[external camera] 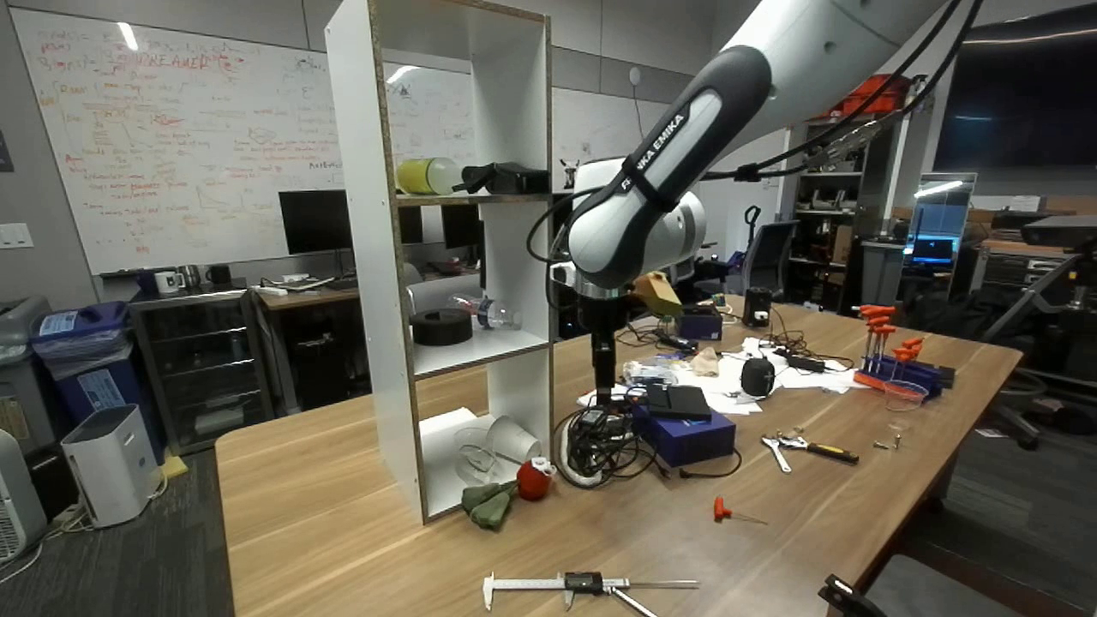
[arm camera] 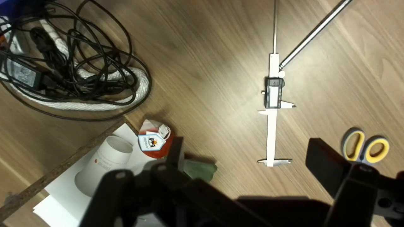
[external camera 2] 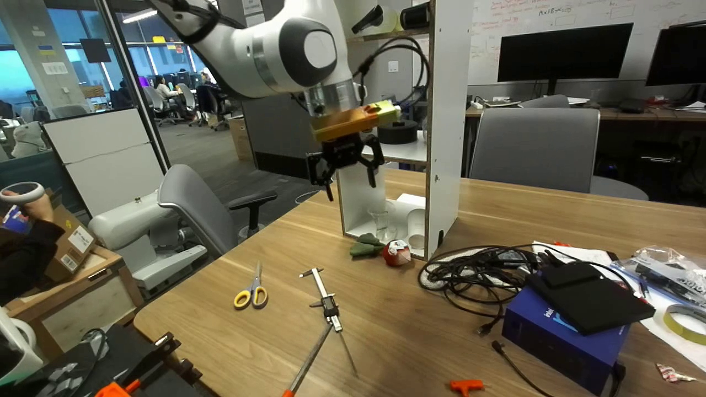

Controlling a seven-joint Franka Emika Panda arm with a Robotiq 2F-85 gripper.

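Observation:
My gripper (external camera 2: 350,196) hangs open above the table, in front of the white shelf (external camera 2: 448,125), with nothing between its fingers. In the wrist view one dark finger (arm camera: 326,166) is at the right; the other overlaps the view of a green cloth-like item (arm camera: 199,170) far below. Beside that green item a red round object (arm camera: 155,140) with a white top and a label lies at the shelf's foot. A digital caliper (arm camera: 271,132) lies flat on the bare wood, and yellow-and-grey scissors (arm camera: 365,148) rest to its right. A white cup (arm camera: 109,155) is tipped over in the bottom compartment.
Tangled black cables (external camera 2: 473,278) and a blue box (external camera 2: 562,334) crowd the table beside the shelf. The middle compartment holds a black roll (external camera: 441,327) and a clear bottle (external camera: 488,312). A metal rod (arm camera: 316,34) touches the caliper. Bare wood surrounds the caliper.

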